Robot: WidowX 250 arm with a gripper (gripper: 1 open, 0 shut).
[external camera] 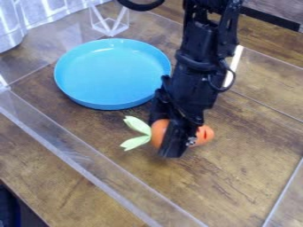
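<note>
A black gripper (175, 131) reaches down from the top of the view, its fingers closed around an orange toy carrot (201, 136) with pale green leaves (135, 133) sticking out to the left. The carrot is partly hidden behind the fingers and is low over the wooden surface; whether it touches it, I cannot tell.
A blue plate (106, 69) lies at upper left, close to the gripper. A white object (233, 62) is partly hidden behind the arm at upper right. Clear plastic edges run along the left. The wooden floor (225, 186) is free at lower right.
</note>
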